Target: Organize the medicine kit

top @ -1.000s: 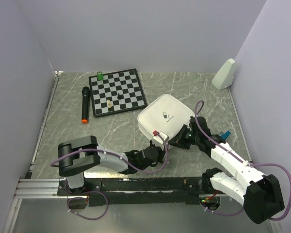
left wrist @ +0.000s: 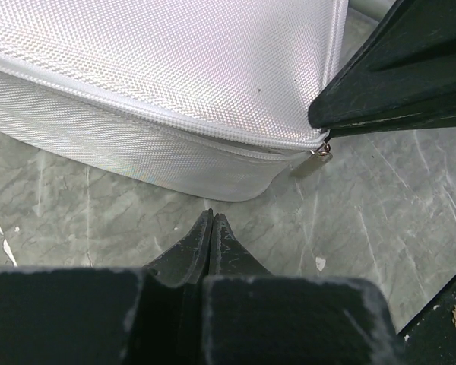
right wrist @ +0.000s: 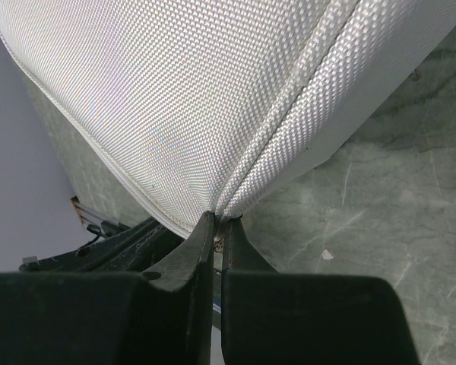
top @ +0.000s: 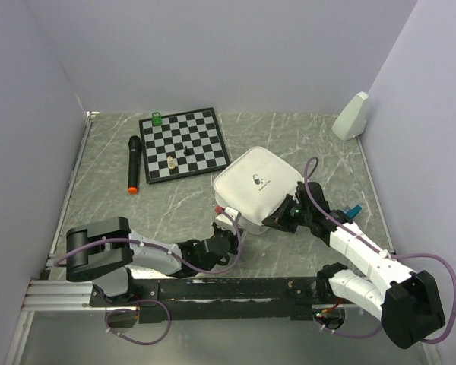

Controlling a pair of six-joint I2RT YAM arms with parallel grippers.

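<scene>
The white zippered medicine case [top: 257, 176] lies closed at the table's middle, angled toward me. My right gripper [top: 270, 222] is shut at the case's near right corner; in the right wrist view its tips [right wrist: 220, 224] are on the white fabric and zipper edge, a bit of metal just below. My left gripper [top: 226, 234] is shut at the case's near left side; in the left wrist view its tips [left wrist: 213, 217] sit over bare table just outside the case, with a metal zipper pull [left wrist: 318, 157] hanging at the corner beside the other gripper.
A checkerboard [top: 209, 133] with a few small items lies at back left, a black microphone [top: 134, 163] left of it, a white wedge-shaped object [top: 350, 115] at back right, a blue item [top: 353, 211] at right. The left front table is fairly clear.
My left arm has moved leftward along the case's front edge. The right arm stays at the corner, with the case shifted very slightly.
</scene>
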